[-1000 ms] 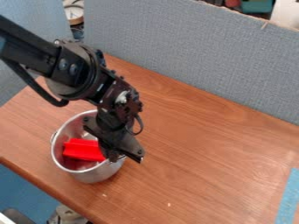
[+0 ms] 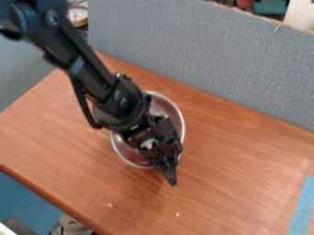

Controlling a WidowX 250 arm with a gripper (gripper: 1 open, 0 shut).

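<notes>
My black gripper (image 2: 171,176) points down at the front right part of a metal pot (image 2: 171,104), its fingers shut, with nothing seen between them. The arm and gripper cover much of the pot.
The wooden table (image 2: 241,163) is clear to the right and at the left. A grey padded panel (image 2: 208,57) runs along the back. A light blue strip (image 2: 300,205) lies at the right edge.
The pot has moved to the right and back from the lower left, along with my arm above it. The red object, plainly seen about a second ago, is now out of sight.
</notes>
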